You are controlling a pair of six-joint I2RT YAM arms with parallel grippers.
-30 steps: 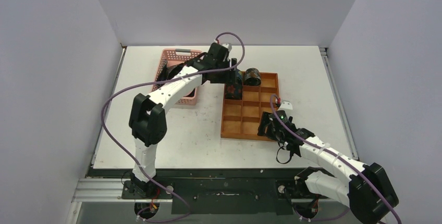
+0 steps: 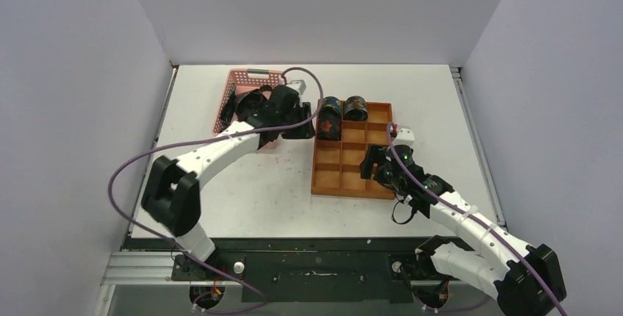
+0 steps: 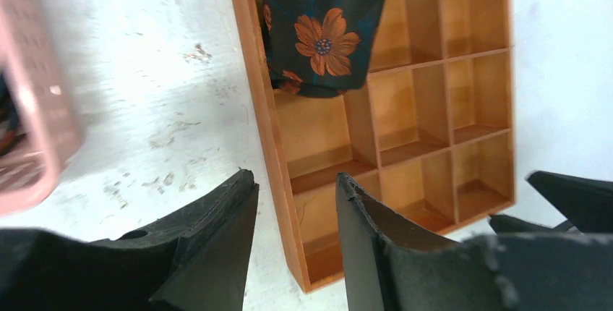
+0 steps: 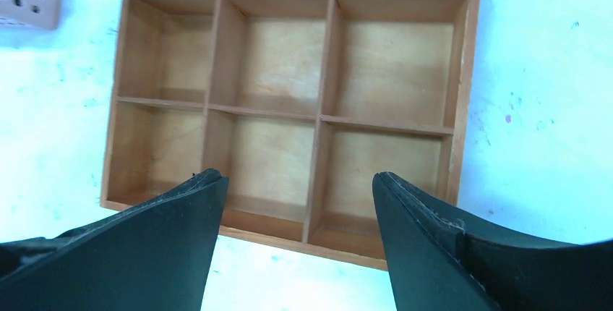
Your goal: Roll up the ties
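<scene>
Rolled dark ties lie at the back of the wooden compartment box point(image 2: 316, 170). One roll point(image 2: 355, 108) fills the back middle compartment, and another roll point(image 2: 332, 103) is in the back left corner. Just in front of it is a dark tie part with an orange flower point(image 3: 327, 42), draped over the box's left column. My left gripper stands part open above the box's left wall, its fingers apart and empty. My right gripper is over the box's front compartments, also apart with nothing between its fingers.
A pink basket point(image 2: 232, 81) with dark ties point(image 2: 251, 101) inside stands left of the box, close to the left arm. The box's other compartments look empty. White table is clear to the right and front left.
My left gripper has moved left and toward the front, away from the rolled ties. The right gripper has shifted slightly left and toward the back. The rolls stay in the box.
</scene>
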